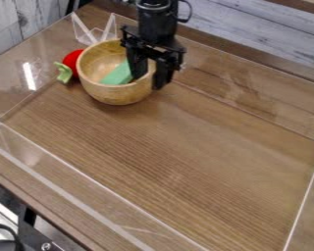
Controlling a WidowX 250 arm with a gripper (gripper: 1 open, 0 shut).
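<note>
My black gripper (152, 59) is over the right part of a wooden bowl (110, 91) at the upper left, its fingers pointing down at a green block (118, 74) inside. The fingers partly hide the block's right end, and I cannot tell whether they touch it or how wide they stand.
A red object with green (71, 63) lies just left of the bowl, partly behind it. A clear object sits at the back left. The wooden table (199, 167) is bare to the right and in front, with a raised edge along the back.
</note>
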